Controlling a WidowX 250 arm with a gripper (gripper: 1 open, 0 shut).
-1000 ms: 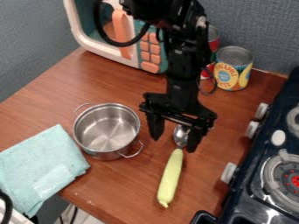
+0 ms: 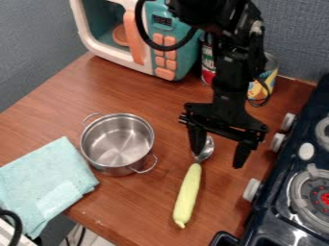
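Note:
My black gripper (image 2: 218, 142) hangs over the wooden table, its two fingers parted and open, above a silver spoon (image 2: 206, 149) that lies beside or under it. A yellow-green corn cob (image 2: 188, 192) lies just below the spoon, toward the front edge. A steel pot (image 2: 117, 144) stands to the left of the gripper. I cannot tell whether the fingertips touch the spoon.
A light blue towel (image 2: 41, 178) lies front left. A toy microwave (image 2: 115, 29) and cans (image 2: 264, 86) stand at the back, partly behind the arm. A black stove (image 2: 295, 192) fills the right side. Bare table lies behind the pot.
The gripper has shifted right, from over the spoon's left side to slightly right of it. The arm now covers more of the cans. The objects on the table look unmoved.

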